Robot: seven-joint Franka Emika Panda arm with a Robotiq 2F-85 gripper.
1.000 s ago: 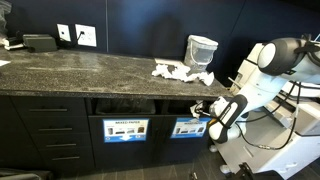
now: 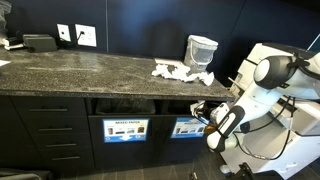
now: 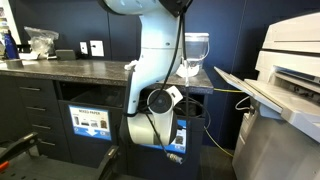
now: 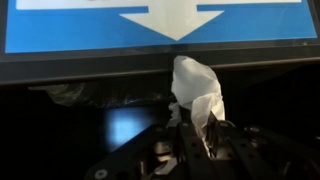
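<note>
A crumpled white paper (image 4: 198, 88) sticks up from between the fingers of my gripper in the wrist view, and the fingers are shut on it. Beneath it lies the dark opening of the right-hand bin. The blue label (image 4: 90, 30) with a white arrow runs along the bin's edge at the top of that view. In exterior view 1 my gripper (image 2: 202, 111) is at the right bin, below the counter edge, beside its blue label (image 2: 187, 127). The arm hides much of this bin in exterior view 2.
More crumpled white paper (image 2: 180, 72) lies on the dark countertop (image 2: 90, 75), by a clear lidded container (image 2: 201, 51). The left bin carries another blue label (image 2: 125, 129). White panels (image 3: 285, 105) stand to the right of the arm.
The arm's upper links have swung lower and nearer in exterior view 1. The gripper has stayed around the right bin, shifting only slightly. Things on the counter have not moved.
</note>
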